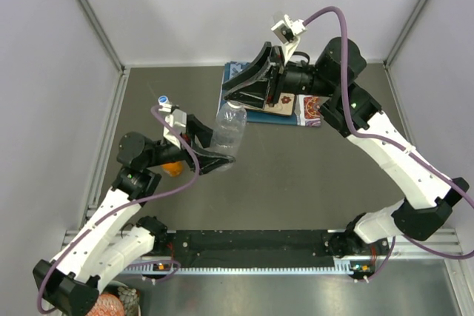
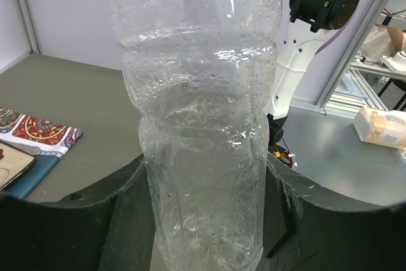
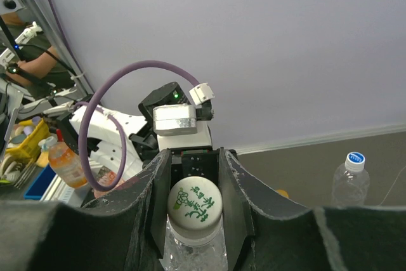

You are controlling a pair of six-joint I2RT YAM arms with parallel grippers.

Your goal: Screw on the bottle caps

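A clear plastic bottle is upright in my left gripper, which is shut on its body; in the left wrist view it fills the middle. Directly over its neck, my right gripper is shut on a white cap with green print, which sits at the bottle's top. Another bottle with a blue cap stands on the table at the left back, partly behind the left arm in the top view.
Folded cloths and boards lie at the back centre of the table. An orange object lies behind the left wrist. The table's front right is clear.
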